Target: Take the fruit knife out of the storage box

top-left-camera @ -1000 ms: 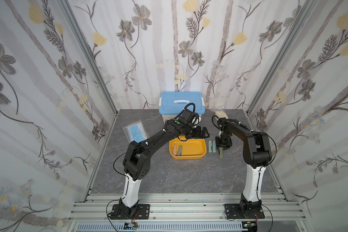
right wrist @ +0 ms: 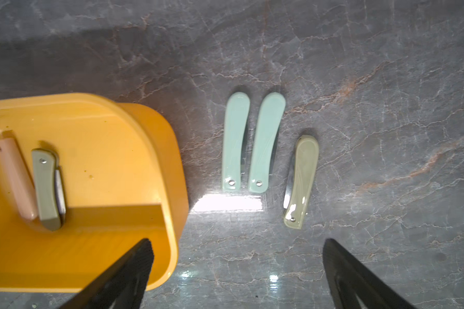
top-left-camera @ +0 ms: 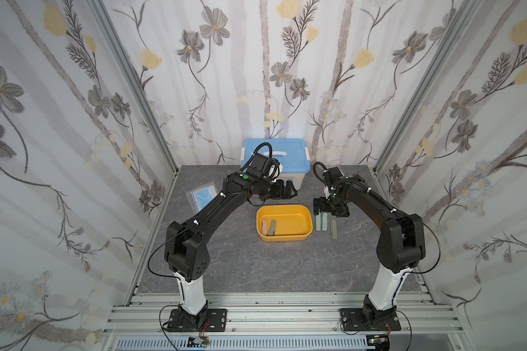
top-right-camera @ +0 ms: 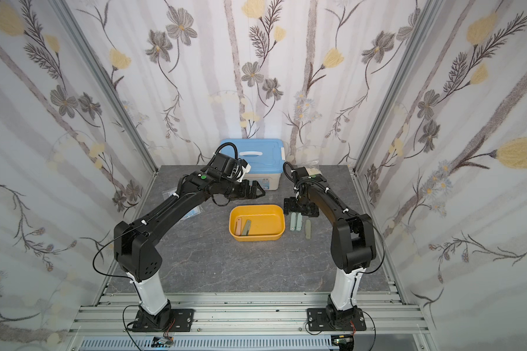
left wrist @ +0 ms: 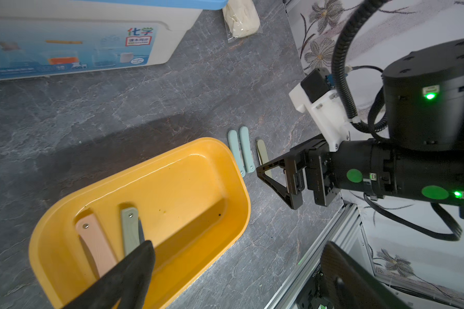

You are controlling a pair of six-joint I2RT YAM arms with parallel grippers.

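Inside the yellow storage box [left wrist: 211,149] lie two folded fruit knives, a pink one [left wrist: 96,242] at its left end and a grey-green one [left wrist: 130,226] beside it. On the table to the box's right are two mint knives [right wrist: 235,139] [right wrist: 266,141] side by side and an olive one [right wrist: 302,180] a little apart. My left gripper [top-left-camera: 289,189] hangs above the back edge of the box, open and empty. Over the mint knives my right gripper [top-left-camera: 326,206] is open, with nothing between its fingers, partly covering those knives in the top left view.
A large bin with a blue lid [top-left-camera: 275,152] stands behind the box. A clear-wrapped white packet [left wrist: 242,18] lies right of the bin, and a blue-and-white sheet [top-left-camera: 203,196] lies at the left. The table's front [top-left-camera: 263,269] is clear.
My left arm has swung left and back from above the box. My right gripper has lifted off the olive knife and shifted left, and the olive knife now shows fully.
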